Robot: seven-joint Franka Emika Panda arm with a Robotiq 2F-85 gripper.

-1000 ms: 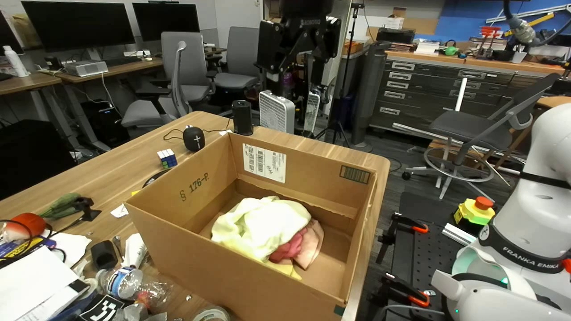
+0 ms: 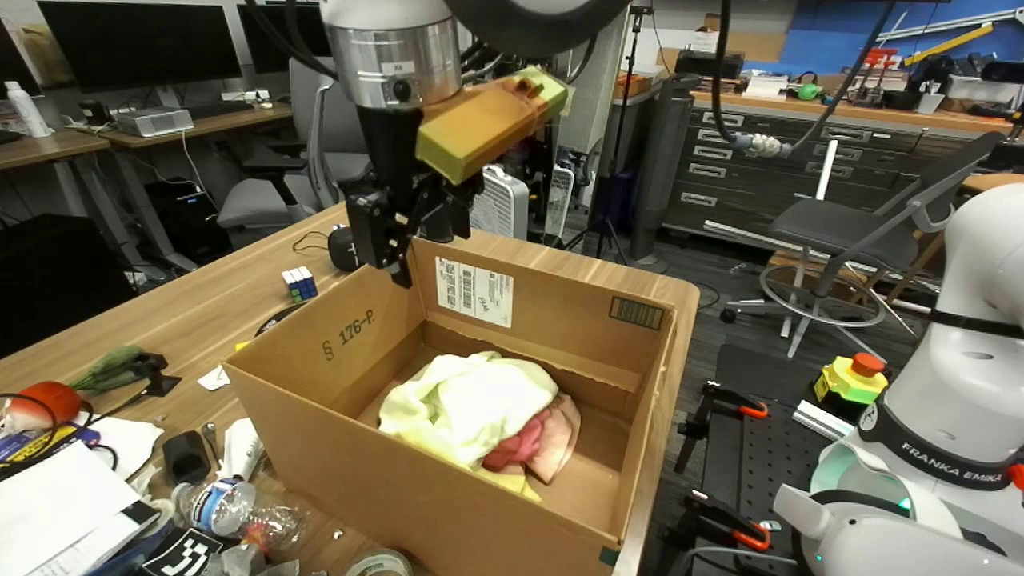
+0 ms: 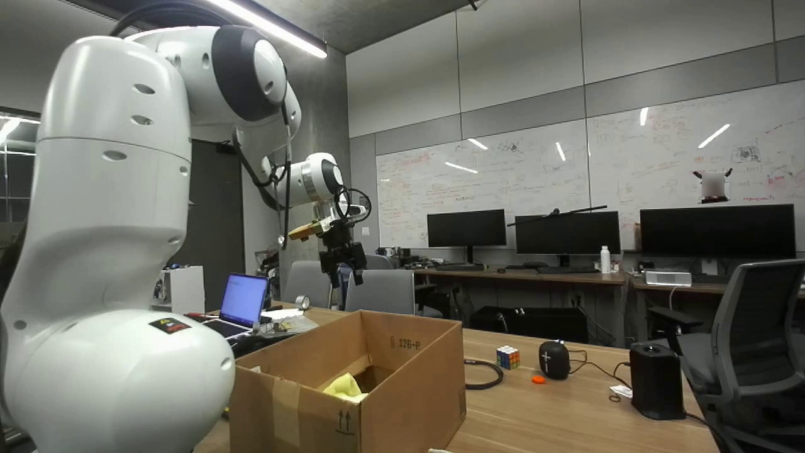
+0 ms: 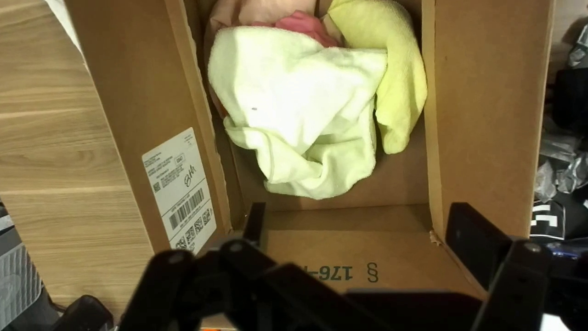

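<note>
A cardboard box (image 2: pixel 451 499) stands open-topped on the table. Heaped inside it are cloths: a pale yellow-white one (image 4: pixel 297 99) on top, a brighter yellow one (image 4: pixel 405 82) along one wall, and pink (image 2: pixel 523 443) and peach (image 2: pixel 564 437) ones partly covered. My gripper is open above the box, its fingertips spread apart over the end wall marked 176-P, with nothing between them. In the first exterior view the gripper (image 2: pixel 403 259) hangs over the box's far left corner, clear of the cloths.
Beyond the box, a Rubik's cube (image 3: pixel 507 357) and a round black speaker (image 3: pixel 555 359) sit on the table. Clutter with a plastic bottle (image 2: pixel 219 507) and papers (image 2: pixel 58 509) lies beside the box. Bare wood (image 3: pixel 543 423) shows on the other side.
My gripper has moved left and lower in the first exterior view, now at the box's far left corner. It has turned too. Box and cloths look unmoved.
</note>
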